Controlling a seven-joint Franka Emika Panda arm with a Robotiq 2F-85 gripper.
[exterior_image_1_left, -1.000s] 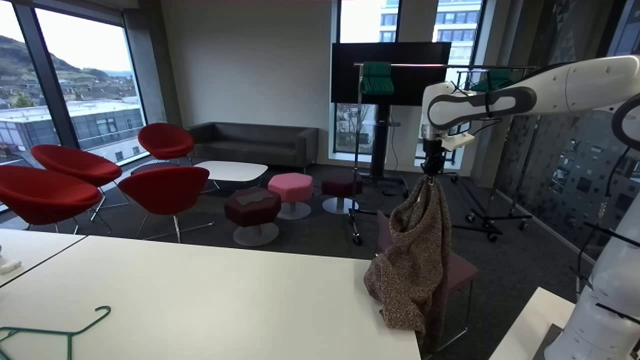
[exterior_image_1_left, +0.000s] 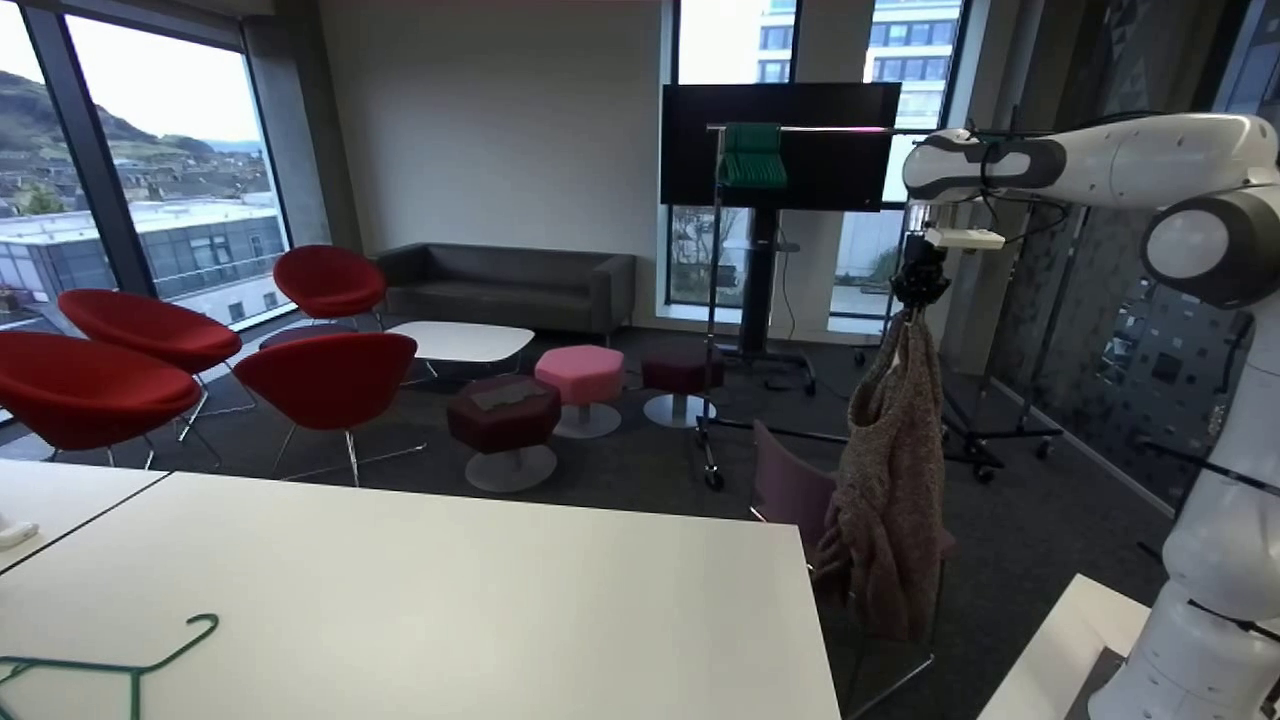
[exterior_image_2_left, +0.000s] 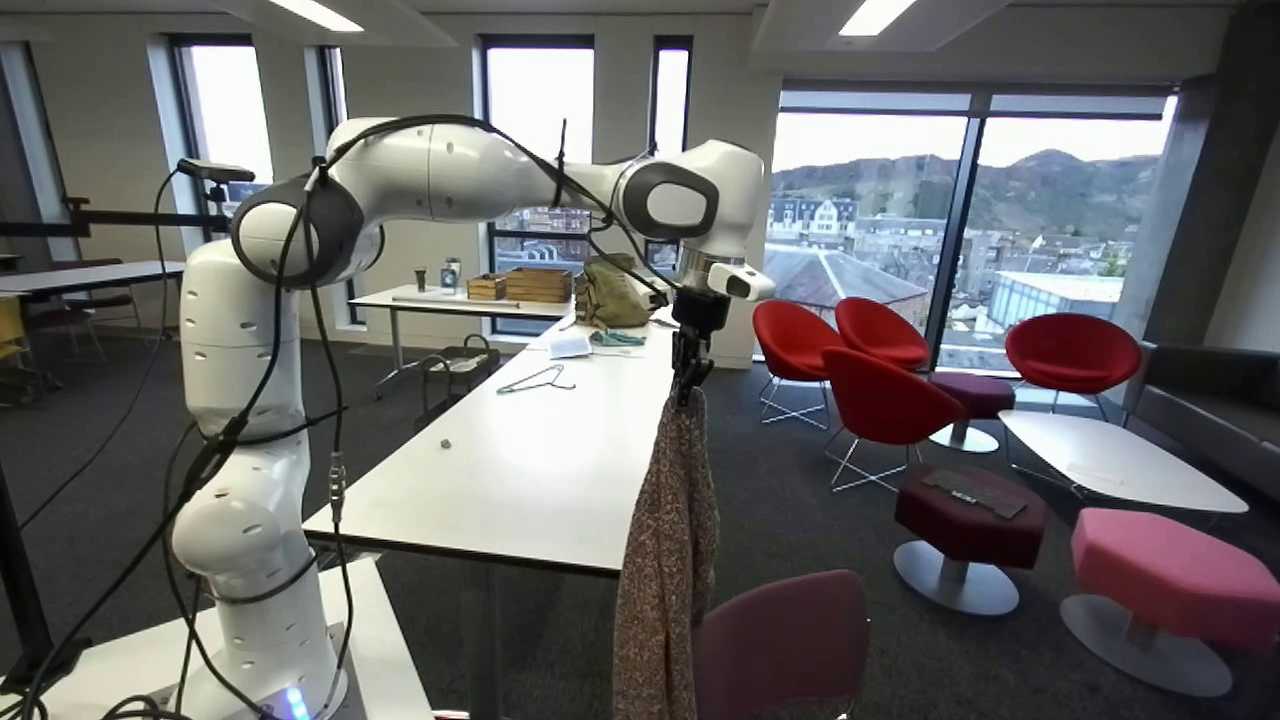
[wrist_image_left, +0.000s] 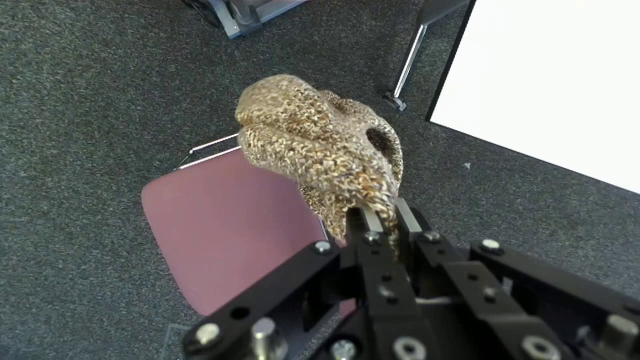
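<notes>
A brown speckled knitted garment (exterior_image_1_left: 889, 480) hangs down in loose folds from my gripper (exterior_image_1_left: 919, 294), which is shut on its top. In exterior view 2 the gripper (exterior_image_2_left: 687, 390) holds the garment (exterior_image_2_left: 667, 540) past the near corner of the white table, beside the mauve chair. The wrist view shows the knit (wrist_image_left: 324, 138) passing between the two fingertips, its lower part bulging out below them. A mauve chair (wrist_image_left: 228, 222) stands underneath, partly covered by the cloth in that view.
The white table (exterior_image_1_left: 456, 576) is mostly bare, with a green hanger (exterior_image_1_left: 138, 666) lying on it. A wheeled rail (exterior_image_1_left: 840, 128) carrying green hangers (exterior_image_1_left: 752, 156) stands behind. Stools (exterior_image_1_left: 504, 414) and red chairs (exterior_image_1_left: 330, 378) occupy the far floor.
In exterior view 1 my gripper has moved right and higher, carrying the garment. The cloth no longer overlaps the table's corner and hangs straighter beside it.
</notes>
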